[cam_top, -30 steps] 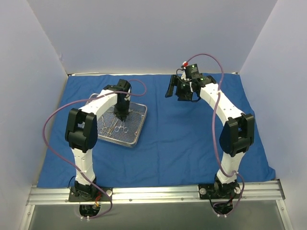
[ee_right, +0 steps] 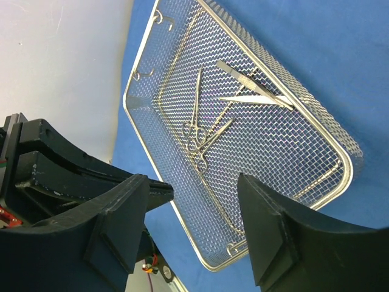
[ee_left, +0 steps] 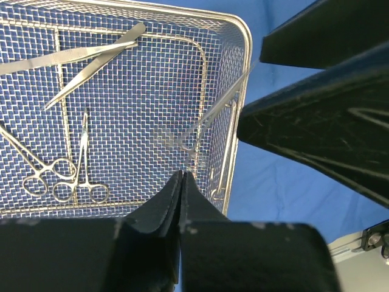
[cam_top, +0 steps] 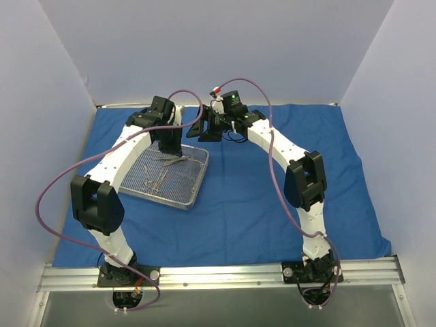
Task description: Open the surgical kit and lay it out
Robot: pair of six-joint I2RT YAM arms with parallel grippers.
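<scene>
My left gripper has its fingertips pressed together over the wire-mesh tray point(ee_left: 239, 24); nothing shows clearly between them. Just beyond the tips, a blurred, see-through slender instrument point(ee_left: 213, 112) slants past the tray's side wall; whether it touches either gripper I cannot tell. Tweezers point(ee_left: 64, 58) lie crossed with another flat instrument in the tray. Two ringed, scissor-like instruments point(ee_left: 82, 155) lie near them. My right gripper is part open, its fingers apart and empty, close to the left gripper in the top view point(cam_top: 208, 129).
The blue cloth point(cam_top: 272, 211) is bare to the right of the tray and in front of it. Grey walls point(cam_top: 225, 51) close in the back and sides. Purple hoses point(cam_top: 61, 184) loop over both arms. The two grippers stand close together.
The right arm has swung left toward the left gripper. The left gripper has moved back and slightly left. A ringed instrument seen beneath it earlier no longer shows there in the top view.
</scene>
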